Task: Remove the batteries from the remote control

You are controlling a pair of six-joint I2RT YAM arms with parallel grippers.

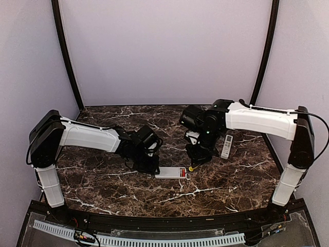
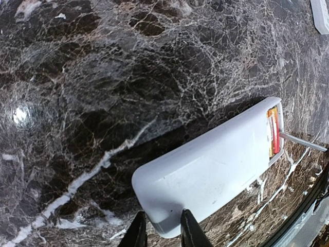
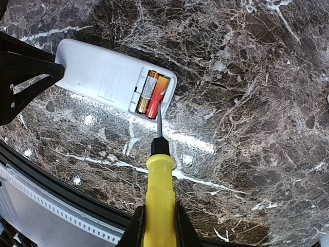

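The white remote control (image 1: 168,173) lies back side up on the dark marble table, its battery bay open at the right end. Two batteries sit side by side in the bay: an orange and silver battery (image 3: 147,91) and, nearer the remote's end, a red battery (image 3: 158,98). My left gripper is shut on the remote's far end from the bay. In the right wrist view, my right gripper is shut on the yellow handle of a screwdriver (image 3: 160,180). The screwdriver's tip reaches the lower end of the red battery; whether it touches is hard to tell.
A light, slim object with buttons (image 1: 226,146) lies behind the right arm, on the right side of the table. A white slotted rail (image 1: 169,241) runs along the front edge. Bare marble surrounds the remote in front and behind.
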